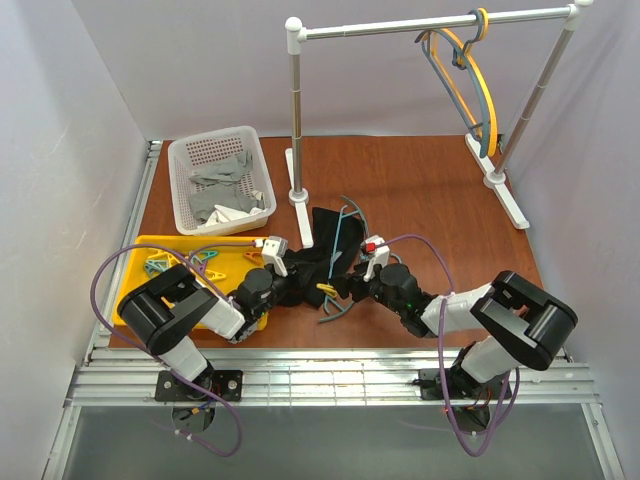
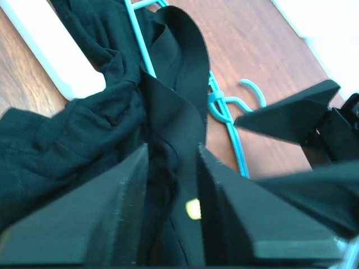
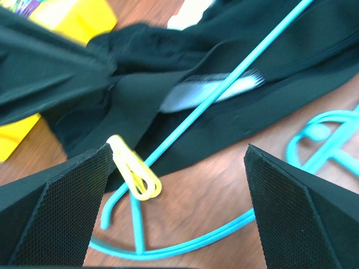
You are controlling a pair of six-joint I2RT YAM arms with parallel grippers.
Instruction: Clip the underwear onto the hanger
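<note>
Black underwear point(image 1: 330, 230) lies spread mid-table, with a light blue hanger point(image 3: 258, 45) across it. A yellow clip point(image 3: 134, 168) sits at the hanger's lower end, between the fingertips of my right gripper as seen in its wrist view, the fingers apart. My left gripper is over the black cloth at the left, fingers parted; whether cloth lies between them is unclear. The right gripper's dark body shows at the right of the left wrist view.
A yellow tray point(image 1: 140, 280) with clips is at left, a white basket point(image 1: 180, 170) of clothes behind it. A white rack point(image 1: 430, 22) with hangers stands at the back. The right side of the table is clear.
</note>
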